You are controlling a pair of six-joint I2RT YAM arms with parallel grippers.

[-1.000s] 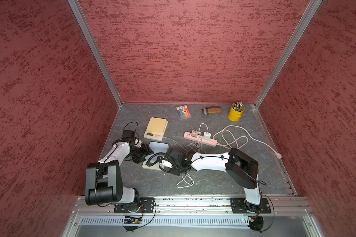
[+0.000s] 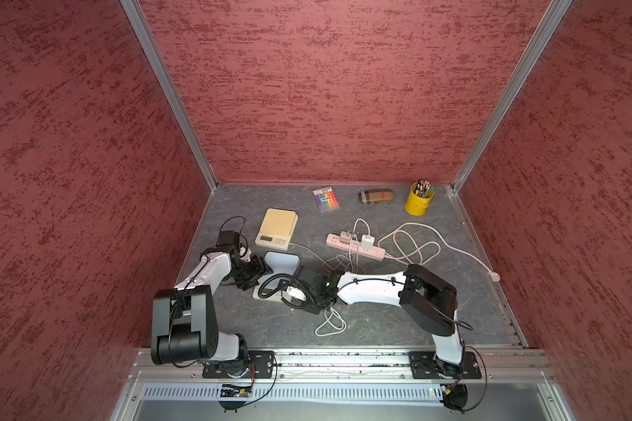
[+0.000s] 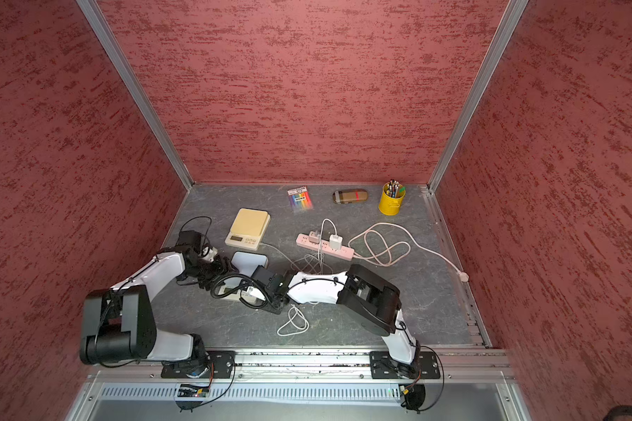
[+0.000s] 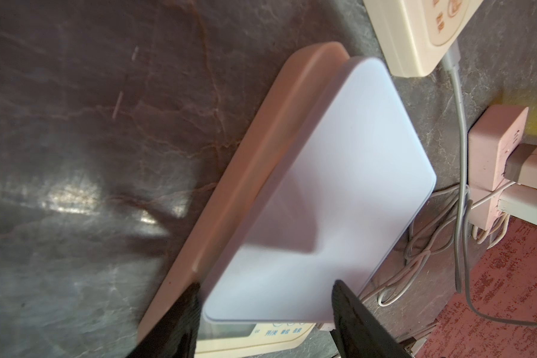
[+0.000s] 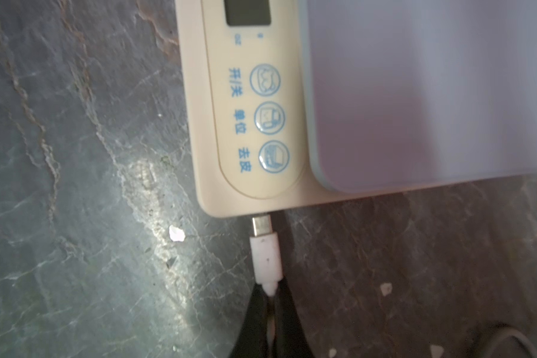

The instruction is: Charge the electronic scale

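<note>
In the right wrist view, a cream scale [image 5: 197, 149] with a pale platform [image 5: 399, 89] and a button panel lies on the table. My right gripper is shut on the rear of a white cable plug [image 5: 266, 256]. The plug's metal tip meets the scale's side edge below the buttons, with part of the metal still showing; how deep it sits cannot be told. My left gripper has its fingers apart, one on each side of the platform near the display end. Whether its pads press on the scale is unclear.
Behind stands a second, yellowish scale [image 2: 278, 224] with a grey cable [image 4: 461, 131] plugged in. A pink power strip [image 2: 337, 242] carries a white adapter [image 2: 367, 242]. A yellow pen bucket [image 2: 417, 203] stands back right. The front right table is mostly clear.
My right arm has shifted very slightly left, toward the scale, and the loose white cable loop moved a little with it. The left arm and the scale look unmoved.
</note>
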